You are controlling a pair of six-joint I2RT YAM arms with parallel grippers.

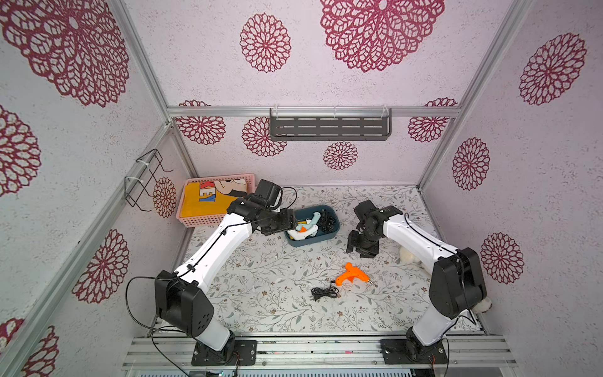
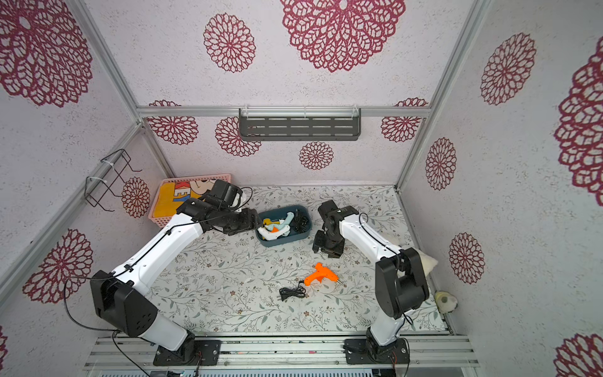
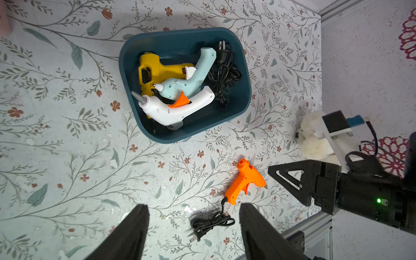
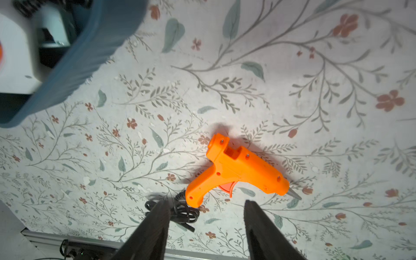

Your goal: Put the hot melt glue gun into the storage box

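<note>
An orange hot melt glue gun (image 4: pixel 242 169) lies on the patterned table, its metal nozzle pointing right in the right wrist view. Its black cord (image 3: pixel 212 223) is bundled beside the handle. Behind it stands the dark teal storage box (image 3: pixel 186 137), holding a white glue gun (image 3: pixel 177 110), a light blue one (image 3: pixel 190 78), a yellow one (image 3: pixel 162 69) and black cables (image 3: pixel 225 73). My right gripper hovers above and behind the orange gun, its fingers apart and empty. Beside the box's left end, my left gripper (image 1: pixel 292 220) is open above the table with nothing in it.
A pink basket (image 1: pixel 201 220) with a yellow cloth item stands at the back left. White plush objects (image 3: pixel 314 134) lie at the right side, near the right arm. The front left of the table is clear.
</note>
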